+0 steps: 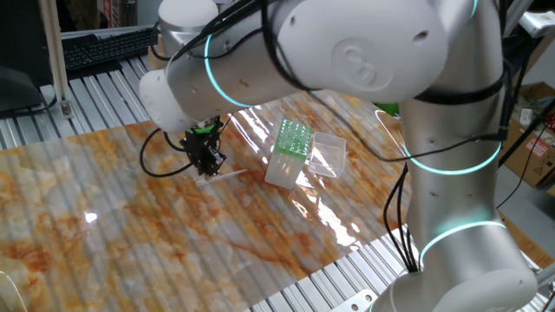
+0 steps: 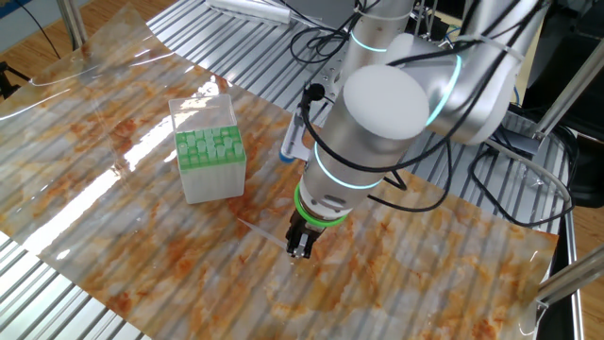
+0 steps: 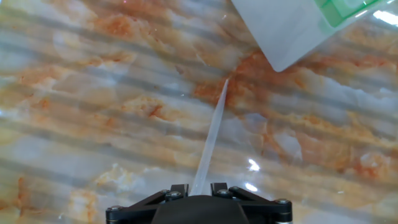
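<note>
A slim translucent pipette tip [image 1: 229, 175] [image 2: 260, 231] [image 3: 214, 134] lies on the marbled sheet. In the wrist view its narrow end points up the picture toward the box, and its wide end runs down between my fingers. My gripper [image 1: 211, 170] [image 2: 299, 253] is low over that wide end, open, with space on both sides of the tip. The wide end is partly hidden by the gripper body. A white tip box [image 1: 282, 170] [image 2: 213, 183] [image 3: 283, 31] with a green rack [image 1: 293, 139] [image 2: 208, 149] stands apart from the gripper.
The box's clear lid [image 1: 329, 154] [image 2: 200, 111] is folded open. Slatted metal table [image 1: 381, 270] shows around the glossy marbled sheet [image 1: 113, 234]. A keyboard [image 1: 108, 49] lies at the far left. The sheet left of the gripper in exterior view 1 is free.
</note>
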